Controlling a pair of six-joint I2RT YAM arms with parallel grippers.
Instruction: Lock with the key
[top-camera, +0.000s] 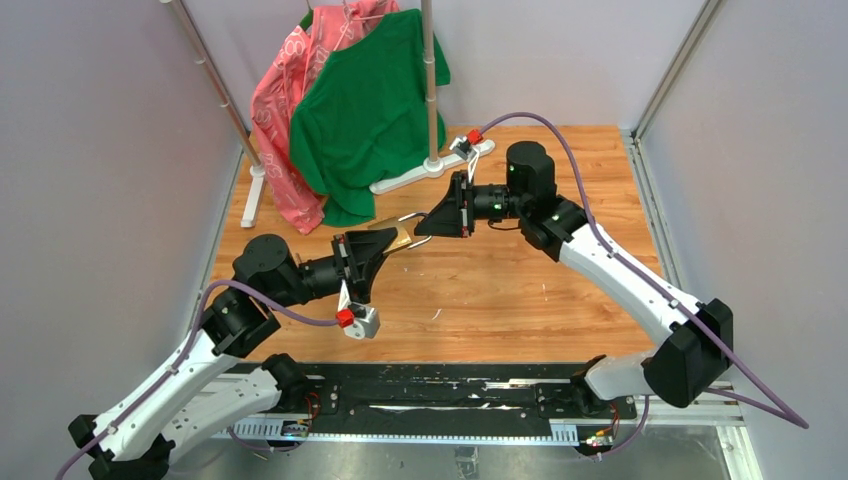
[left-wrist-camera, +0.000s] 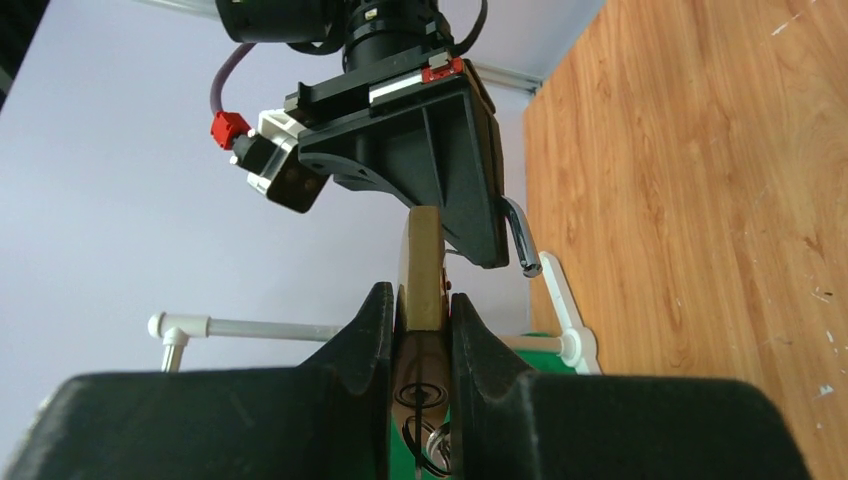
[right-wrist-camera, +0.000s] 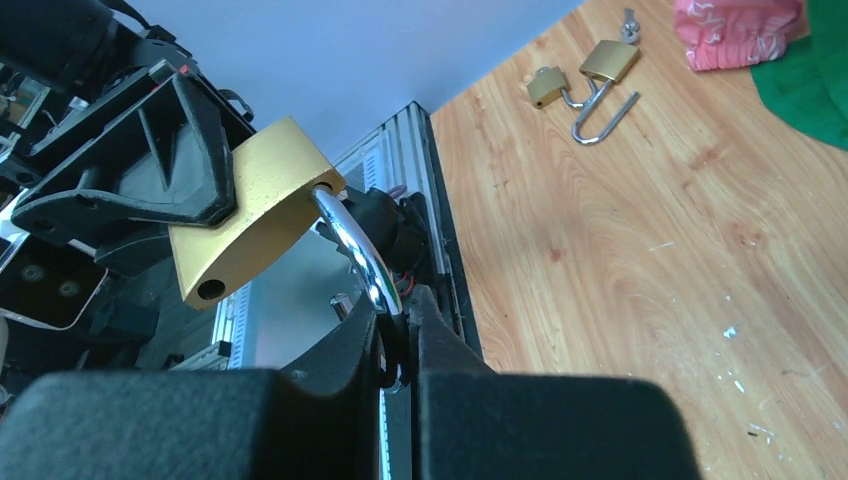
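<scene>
A brass padlock (right-wrist-camera: 255, 215) hangs above the table, its body clamped by my left gripper. From one hole in its face the steel shackle (right-wrist-camera: 365, 255) sticks out; the other hole is empty, so the lock stands unlocked. My right gripper is shut on the curved part of that shackle. In the top view the right fingertips point left, close to the padlock body (top-camera: 400, 242). Below the brass edge in the left wrist view, some thin rings (left-wrist-camera: 436, 448) show between the fingers; a key itself cannot be made out.
On the table in the right wrist view lie a small padlock (right-wrist-camera: 545, 87) and a larger one (right-wrist-camera: 610, 62) with its shackle open. A clothes rack (top-camera: 432, 100) with a green shirt (top-camera: 375, 110) and pink cloth (top-camera: 285, 120) stands behind. Mid-table is mostly bare.
</scene>
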